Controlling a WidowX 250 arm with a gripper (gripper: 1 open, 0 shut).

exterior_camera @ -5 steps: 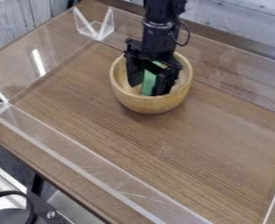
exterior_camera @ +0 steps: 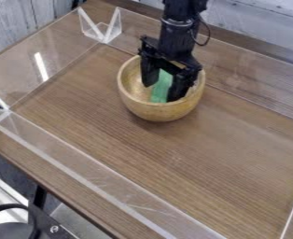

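Note:
A wooden bowl (exterior_camera: pixel 158 107) sits on the wooden table (exterior_camera: pixel 149 177), toward the back centre. Inside it lies a green object (exterior_camera: pixel 160 88), partly covered by the black gripper. My gripper (exterior_camera: pixel 164 71) reaches down from the top over the bowl, its lower parts within the rim on either side of the green object. Whether it grips that object cannot be made out.
A clear plastic V-shaped item (exterior_camera: pixel 101 28) stands at the back left. The front and right of the table are clear. Black cables and equipment lie beyond the lower left edge.
My gripper has risen slightly compared with a second ago, showing more of the green object and the bowl. The bowl stays in about the same place.

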